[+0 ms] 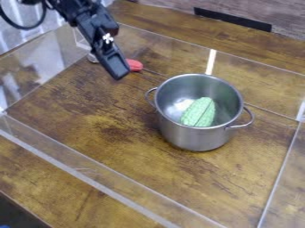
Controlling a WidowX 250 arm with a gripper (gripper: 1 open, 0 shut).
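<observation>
My gripper [114, 66] hangs at the upper left, dark and angled downward, its fingers close together with nothing visible between them. Just behind it a small red object [134, 65] lies on the wooden surface, partly hidden by the gripper. A steel pot [202, 134] with two side handles stands right of center, holding a pale green ribbed object [198, 111], elongated in shape.
The wooden table [84, 151] is bare at the front left and center. Clear or pale edging strips run along its left, front and right sides, and a darker wooden strip [226, 27] lies along the back.
</observation>
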